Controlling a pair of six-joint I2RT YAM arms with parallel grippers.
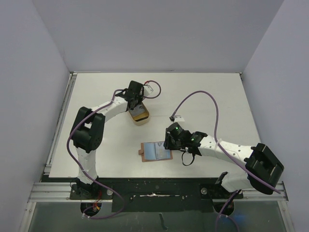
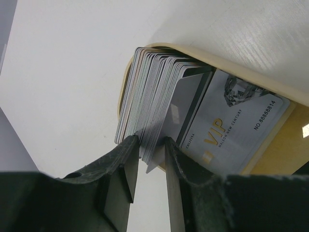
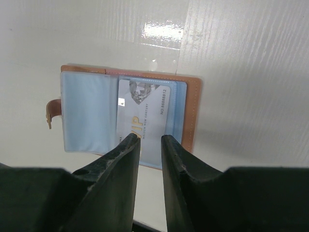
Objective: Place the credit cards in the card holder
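Observation:
In the left wrist view a row of credit cards stands on edge in a beige box, and a VIP card leans flat beside them. My left gripper is part open at the near end of the row, its fingertips touching or just over the card edges; I cannot tell whether a card lies between them. The card holder lies open on the table, with a white VIP card in its right-hand sleeve. Over that holder my right gripper stands part open, nothing between its fingers.
The box sits at the back, left of the table's middle. Wide bare table stretches right of it. Loose purple cables arch beside both arms.

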